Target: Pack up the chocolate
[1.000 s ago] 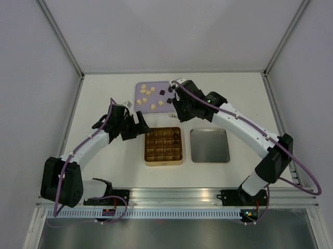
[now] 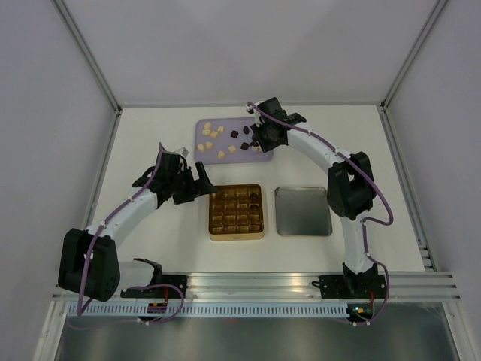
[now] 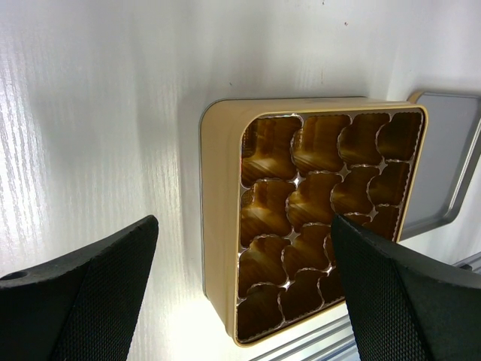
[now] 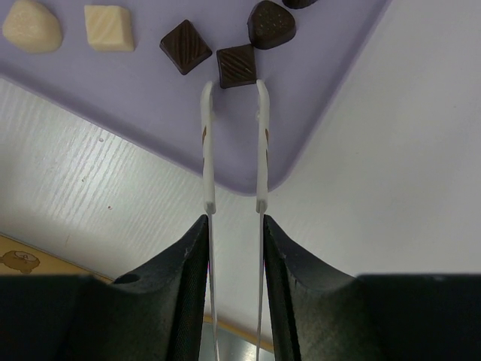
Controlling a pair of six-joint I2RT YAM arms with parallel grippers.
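A lilac tray [image 2: 218, 158] holds pale and dark chocolates at the back. In the right wrist view my right gripper has its white fingertips at the lower edge of a dark square chocolate [image 4: 237, 62]; I cannot tell whether they grip it. Another dark square [image 4: 186, 47] and a rounded dark piece [image 4: 272, 24] lie beside it. My left gripper stands open above the left side of the gold box [image 3: 219, 210] with brown compartments, nothing between its fingers.
A grey metal tray [image 2: 303, 210] lies right of the box. Bare white table surrounds the trays, with free room at the far right.
The left arm has not visibly moved.
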